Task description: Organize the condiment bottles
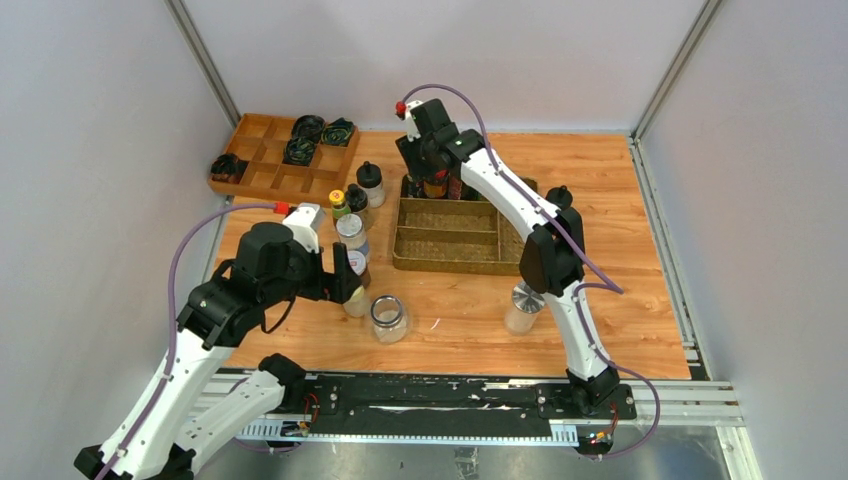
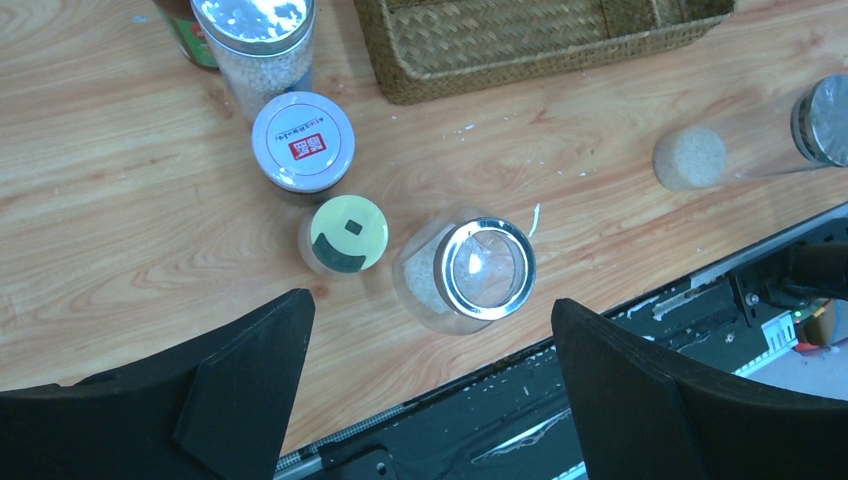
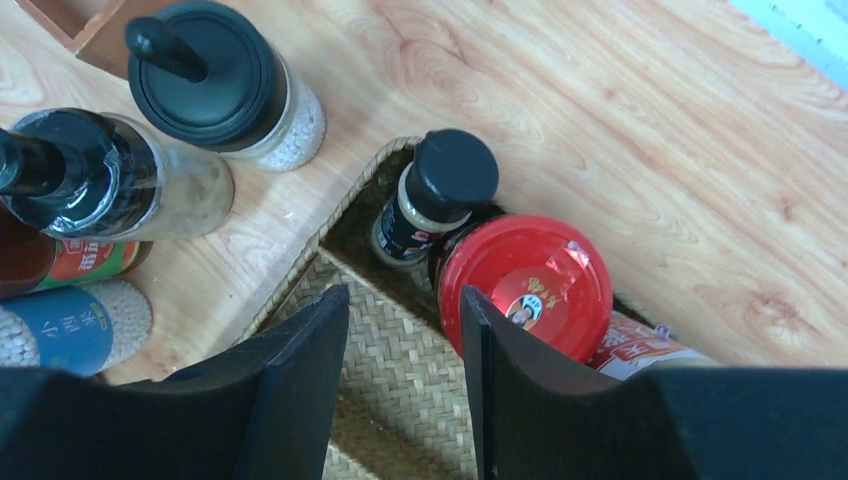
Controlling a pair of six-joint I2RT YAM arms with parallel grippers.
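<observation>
My right gripper point(image 1: 410, 150) is over the back left of the woven basket point(image 1: 445, 266), part open and empty. Beneath it, the right wrist view shows a small black-capped bottle point(image 3: 445, 175) and a red-lidded jar point(image 3: 525, 265) in the back compartment; the front compartments look empty. My left gripper point(image 1: 340, 275) stands open above the jars at the basket's left: a light-lidded jar point(image 2: 343, 233), a white-lidded jar point(image 2: 303, 140), a silver-lidded jar point(image 2: 255, 50). Outside also stand black-topped bottles point(image 3: 205, 75), a glass jar point(image 1: 388, 319) and a tall steel-lidded container point(image 1: 524, 308).
A wooden divided tray point(image 1: 262, 175) with dark bundles sits at the back left. Table surface is free at the right and front middle. Walls bound the sides and back, and a black rail runs along the front edge.
</observation>
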